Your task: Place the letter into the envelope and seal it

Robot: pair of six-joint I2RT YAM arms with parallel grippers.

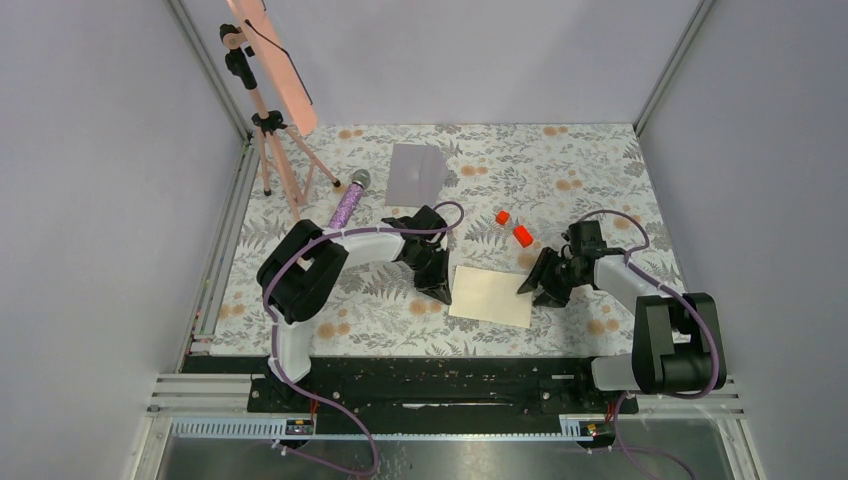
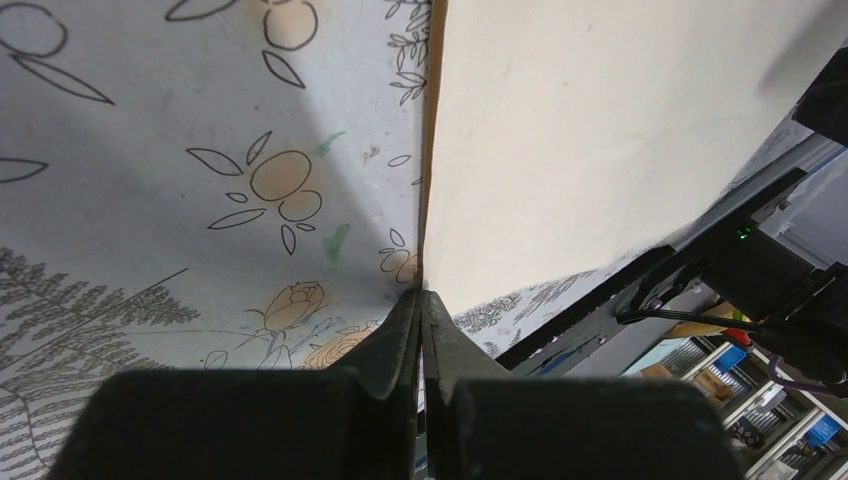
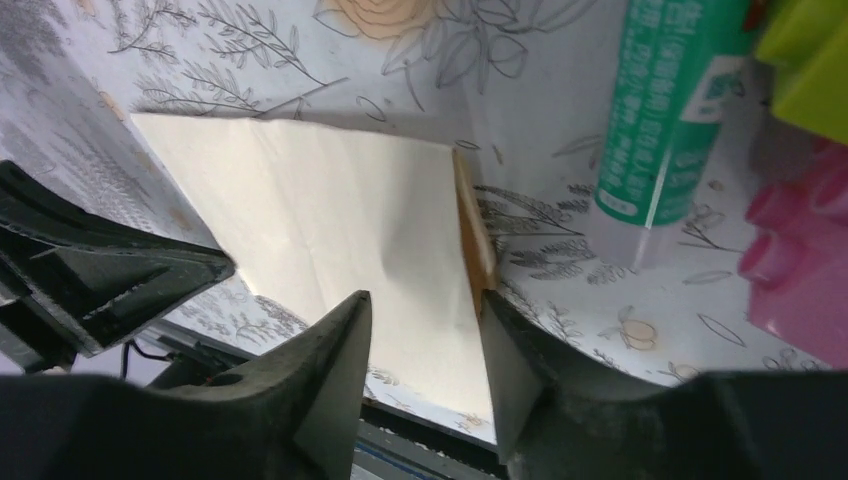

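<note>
The cream envelope lies flat near the table's front edge. At its left edge, my left gripper points down. In the left wrist view that gripper is shut, its tips at the corner of the envelope, with nothing seen between them. My right gripper is over the envelope's right edge; in the right wrist view its fingers stand apart, one over the paper and one by the edge. Along that edge the envelope gapes a little, showing brown inside. I cannot make out a separate letter.
A green and white tube, a yellow-green block and a pink block lie beyond the envelope's right edge. A grey sheet, a purple microphone and a tripod stand farther back. The far right table is clear.
</note>
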